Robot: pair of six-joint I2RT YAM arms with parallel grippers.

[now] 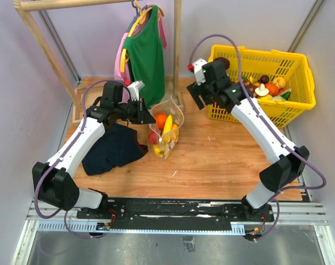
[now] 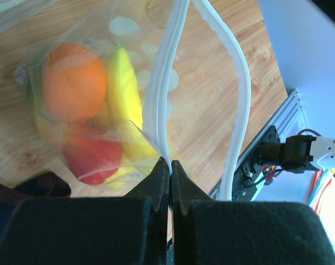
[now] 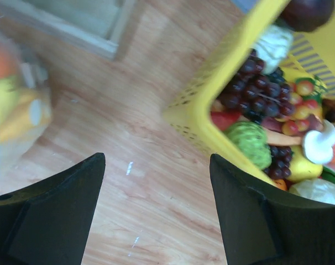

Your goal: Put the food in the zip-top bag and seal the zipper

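The clear zip top bag [image 1: 166,149] stands open in the middle, holding an orange [image 2: 73,83], yellow fruit [image 2: 123,91] and a red fruit [image 2: 90,157]. My left gripper [image 1: 147,120] is shut at the bag's rim, with the zipper strip [image 2: 159,99] running down into its fingertips [image 2: 162,182]. My right gripper [image 1: 198,94] is open, high between the bag and the yellow basket; in its wrist view nothing is between the fingers.
The yellow basket [image 1: 289,110] of toy produce stands at the back right. Dark cloth [image 1: 109,152] lies left of the bag; hanging clothes [image 1: 145,55] are behind. The front middle table is clear.
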